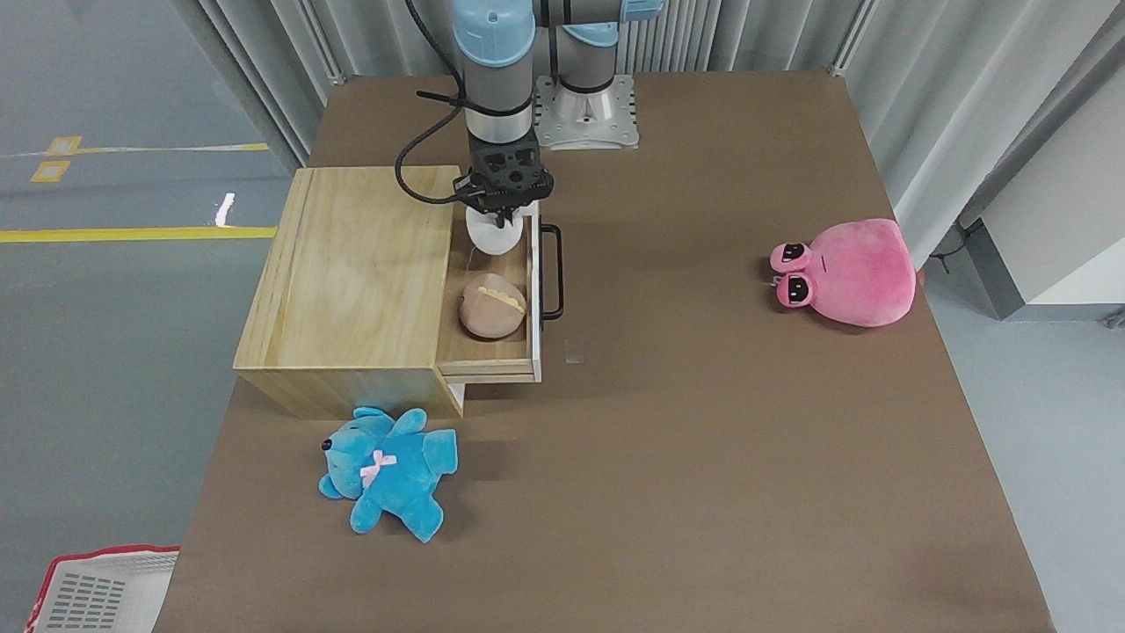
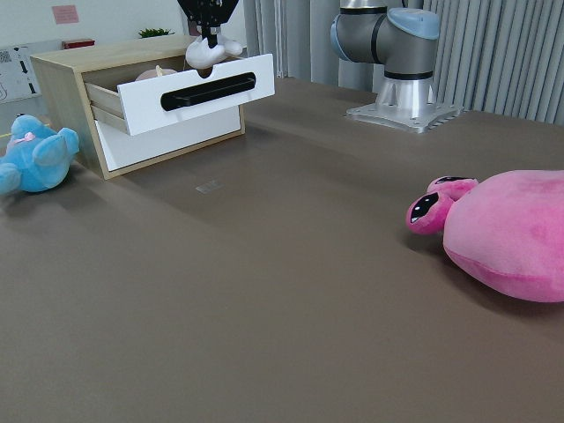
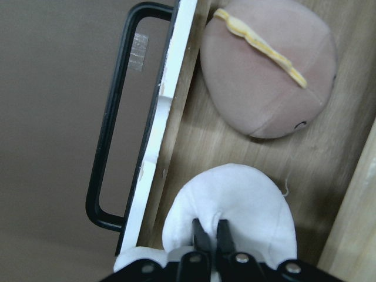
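My gripper is shut on a white plush toy [image 3: 232, 200], seen at the bottom of the wrist view over the open drawer [image 1: 496, 364] of a wooden cabinet [image 1: 348, 264]. In the front view the white plush [image 1: 493, 232] hangs at the drawer's back end; in the left view [image 2: 204, 51] it is just above the white drawer front. A pinkish-brown round plush [image 3: 267, 76] with a yellow strip lies in the drawer's other end.
A blue bear [image 1: 390, 475] lies in front of the cabinet, a pink plush [image 1: 849, 274] at the table's right. The middle and front right of the brown table [image 1: 717, 454] are clear. A basket [image 1: 100, 591] stands beyond the table's front left.
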